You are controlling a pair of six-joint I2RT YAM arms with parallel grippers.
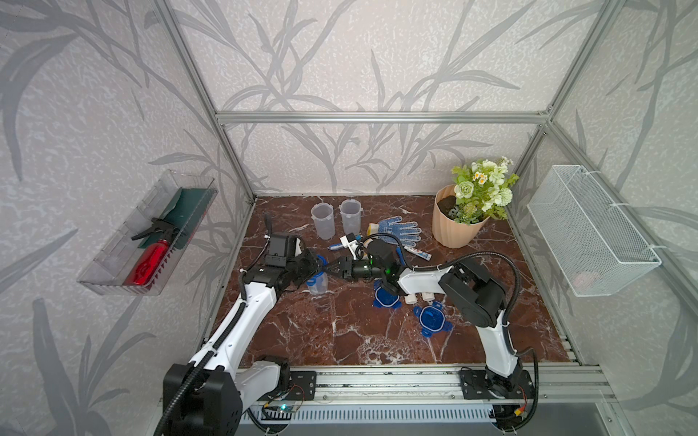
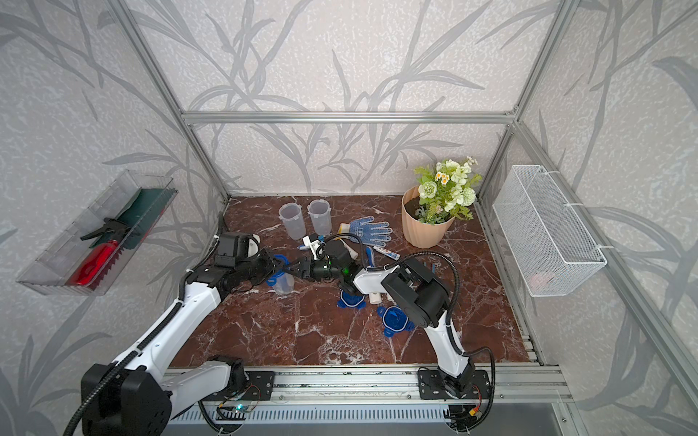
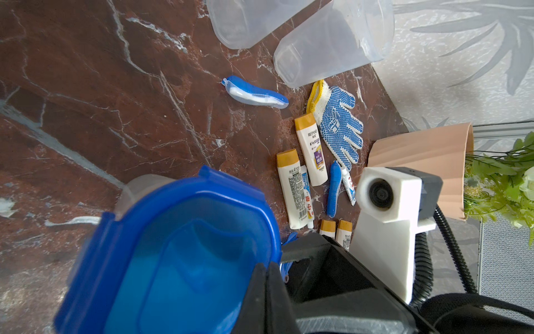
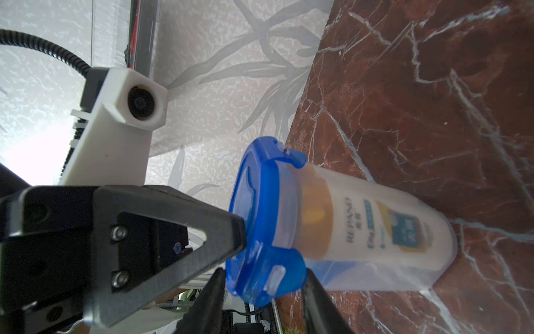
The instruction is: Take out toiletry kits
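A translucent cup (image 4: 356, 233) with a blue lid (image 3: 189, 250) stands at the left-middle of the table; through its wall shows a white REPAND bottle with an orange cap. My left gripper is shut against the lid's edge; nothing clearly shows between its fingers. From the opposite side, my right gripper is partly open, its fingers on either side of a blue tab at the lid's rim. Grip on the tab does not show. In the top left view, both grippers (image 1: 323, 267) nearly meet and hide part of the lid.
Two empty translucent cups (image 3: 333, 41) stand at the back. Near them lie a blue-white tube (image 3: 254, 93), a dotted glove (image 3: 338, 122) and several bottles (image 3: 292, 186). Two blue lids (image 1: 431, 318) lie front right. A flower pot (image 1: 454, 225) occupies the back right; the front left is clear.
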